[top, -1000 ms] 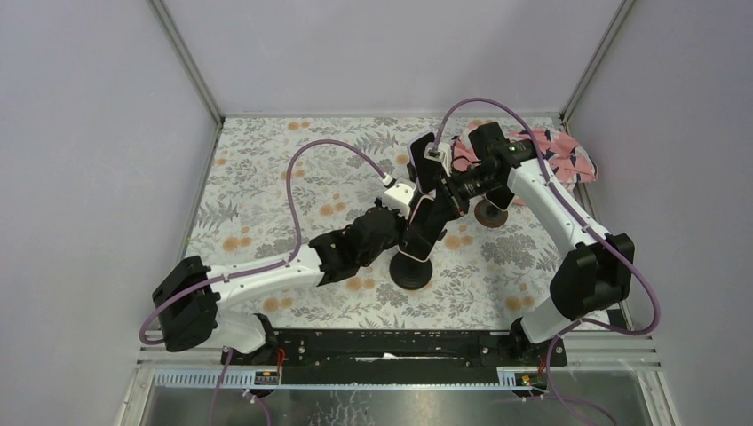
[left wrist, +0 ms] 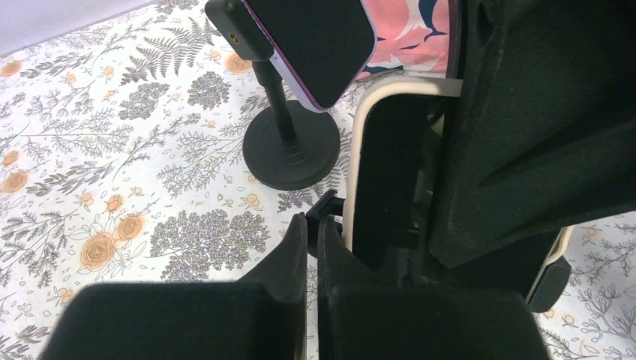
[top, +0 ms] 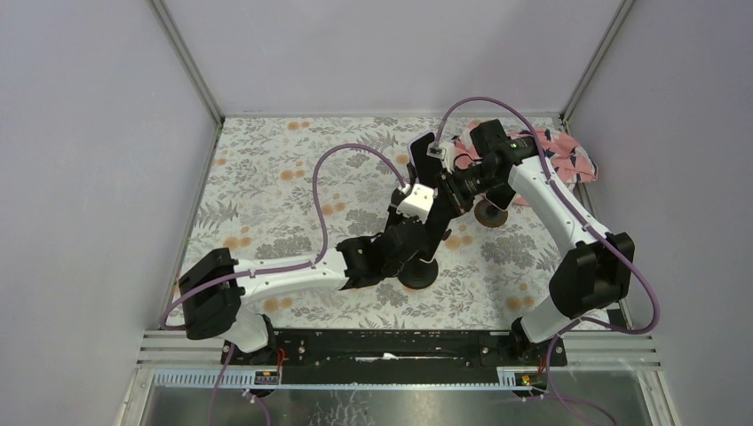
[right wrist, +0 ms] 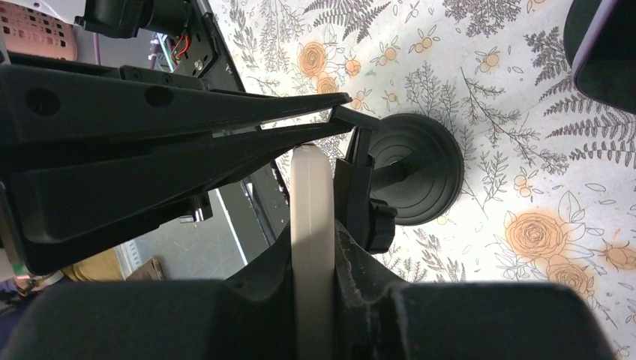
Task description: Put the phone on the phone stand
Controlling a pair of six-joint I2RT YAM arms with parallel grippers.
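A black phone with a cream edge (left wrist: 390, 165) stands over the front stand, whose round base (top: 417, 275) shows below it. In the left wrist view my left gripper is shut on a black part of that stand at the phone's edge. In the right wrist view my right gripper is shut on the phone, its pale edge between the fingers, with the stand (right wrist: 416, 172) just behind. From above, both grippers crowd over the front stand, and partly hide it.
Another stand (left wrist: 292, 146) holding a purple-edged phone is behind. More phone stands and a pink patterned cloth (top: 568, 160) are at the back right. The table's left part (top: 275, 177) is clear.
My left arm has moved rightward, and the front stand with the phone over it has shifted slightly right. My right arm is almost still.
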